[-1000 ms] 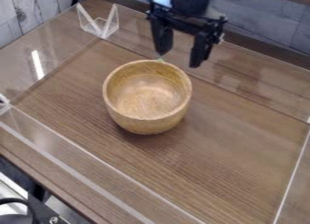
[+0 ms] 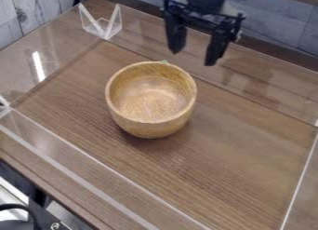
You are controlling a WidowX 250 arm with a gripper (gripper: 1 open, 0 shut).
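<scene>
A wooden bowl [image 2: 151,101] sits near the middle of the table [image 2: 236,169], empty as far as shows. Above and behind it, at the top of the view, is my black gripper [image 2: 196,42], with two dark finger parts hanging down, apart from the bowl. The image is blurred there, but it is open. A small light greenish bit behind the bowl's back rim is too small to identify.
A clear plastic object [image 2: 102,21] stands at the back left. Dark cables lie at the lower left corner. The table's right and front are clear.
The gripper has shifted slightly over the last second and stays above and behind the bowl. The bowl has not moved.
</scene>
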